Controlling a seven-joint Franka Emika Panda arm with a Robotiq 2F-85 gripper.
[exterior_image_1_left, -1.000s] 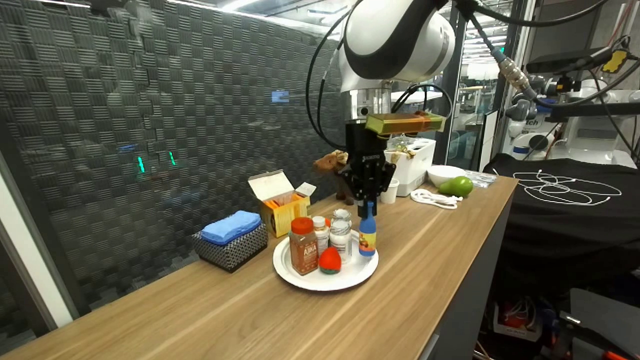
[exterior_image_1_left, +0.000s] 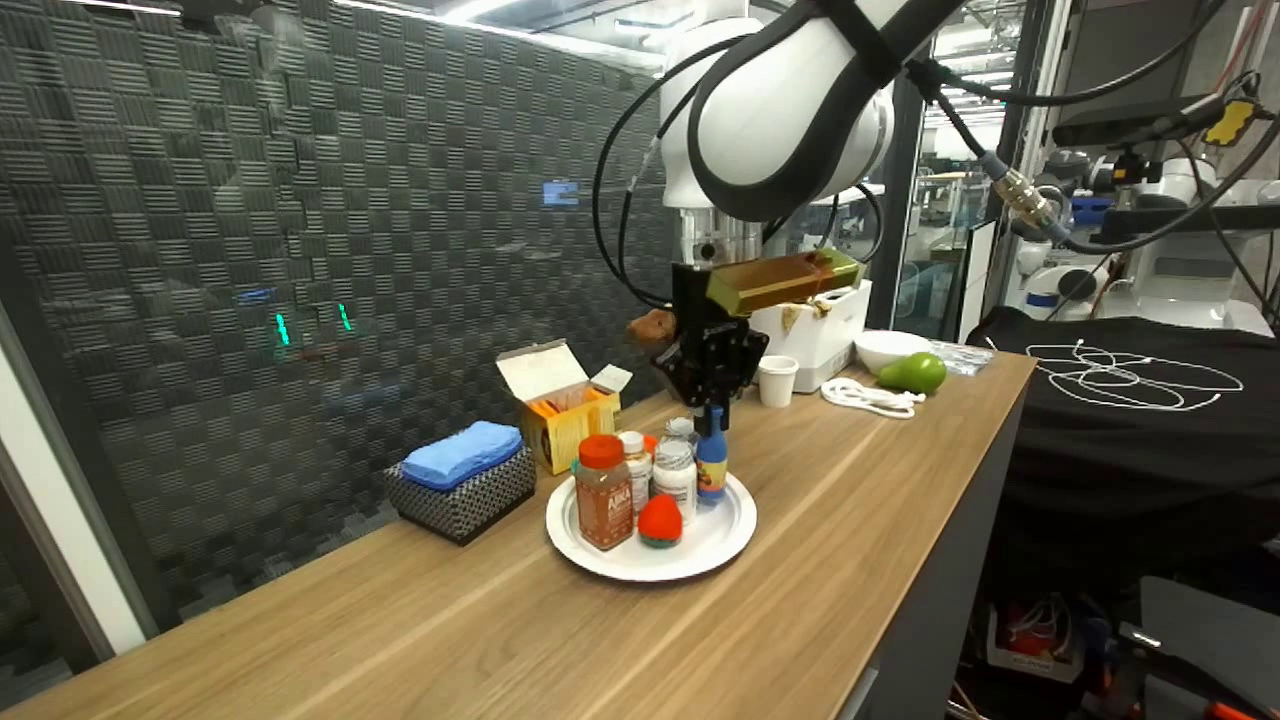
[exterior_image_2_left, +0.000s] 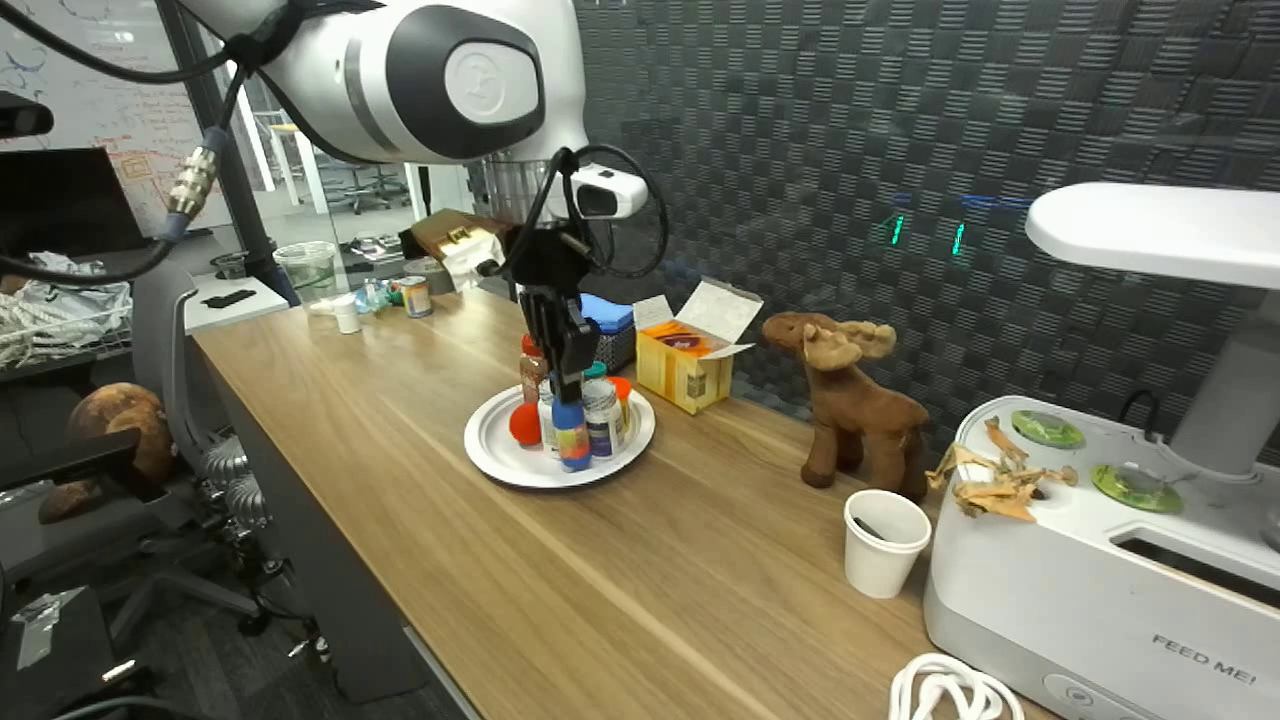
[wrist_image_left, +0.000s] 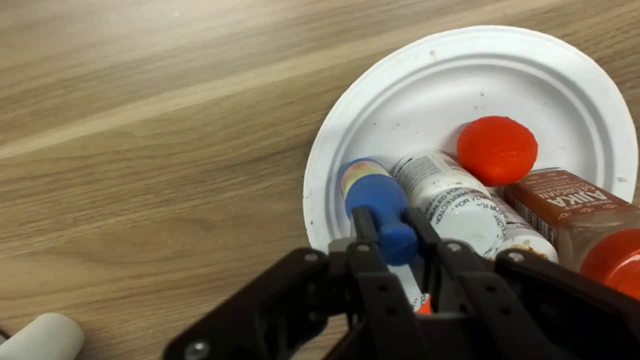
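My gripper is shut on the neck of a small blue bottle (wrist_image_left: 375, 195), one finger on either side. The bottle stands within the rim of a white plate (wrist_image_left: 414, 78), close beside a white pill bottle (wrist_image_left: 432, 171); whether its base touches the plate, I cannot tell. Also crowded on the plate are a red-lidded spice jar (exterior_image_1_left: 605, 502), a second white bottle (exterior_image_1_left: 637, 466) and a red ball-like object (wrist_image_left: 496, 150). In exterior view 2 the blue bottle (exterior_image_2_left: 571, 438) is at the plate's near side, below my gripper (exterior_image_2_left: 567, 396).
Behind the plate are an open yellow box (exterior_image_2_left: 686, 366) and a dark woven basket (exterior_image_1_left: 462, 492) with a blue cloth. A plush moose (exterior_image_2_left: 854, 402), a paper cup (exterior_image_2_left: 884, 558) and a white planter (exterior_image_2_left: 1080, 600) stand farther along. The counter's front side is clear.
The blue bottle and my gripper have shifted left in exterior view 1, closer to the other bottles. The jar and white bottles have moved slightly left as well.
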